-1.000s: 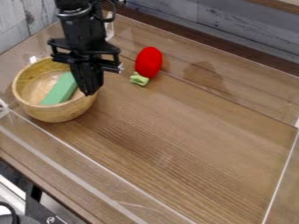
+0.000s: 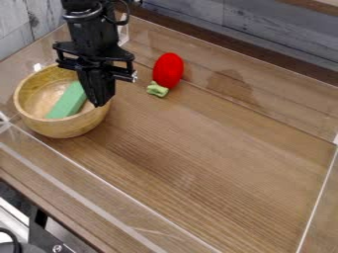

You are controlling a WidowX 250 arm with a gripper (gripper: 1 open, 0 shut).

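My black gripper (image 2: 93, 77) hangs over the right part of a tan wooden bowl (image 2: 53, 129) at the left, its fingers pointing down and shut, with nothing seen between them. A green oblong object (image 2: 66, 102) lies in the bowl, partly hidden behind the gripper.
A red object (image 2: 168, 69) sits at the back, right of the gripper, with a small pale green piece (image 2: 157, 90) just in front of it. The wooden table (image 2: 224, 168) is clear across the middle, right and front. A wall runs along the back.
The gripper has shifted slightly to the left. The bowl and the other objects have not visibly moved.
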